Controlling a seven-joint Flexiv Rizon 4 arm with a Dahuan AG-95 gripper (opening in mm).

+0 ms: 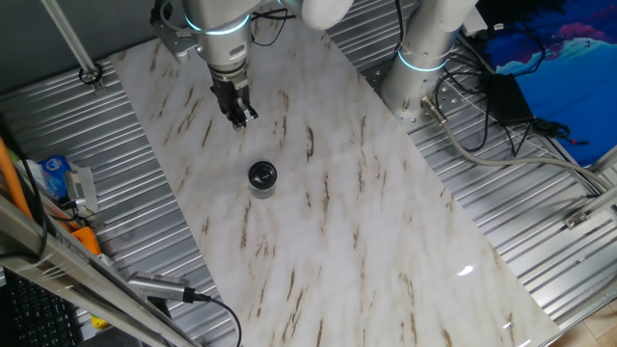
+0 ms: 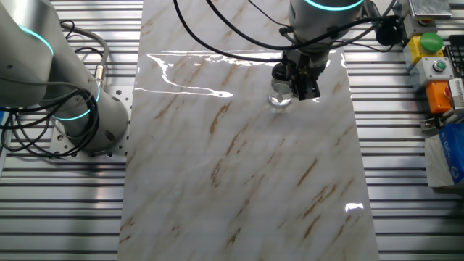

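Observation:
A clear jar with a black lid [image 1: 261, 176] stands upright on the marble-patterned table, well apart from my gripper in exterior view 1. My gripper [image 1: 245, 121] hangs above the table, behind the jar, fingers pointing down. Nothing shows held in it, but how far its fingers stand apart is too small to make out. From exterior view 2, the clear jar body [image 2: 280, 98] appears just left of the dark gripper [image 2: 308, 96], which partly covers the lid.
Most of the marble tabletop [image 1: 386, 260] is bare. The robot's base [image 1: 416, 82] stands beside the table, with loose cables around it. Beyond the other edge are a control button box [image 2: 431, 43] and a blue package [image 2: 453, 148].

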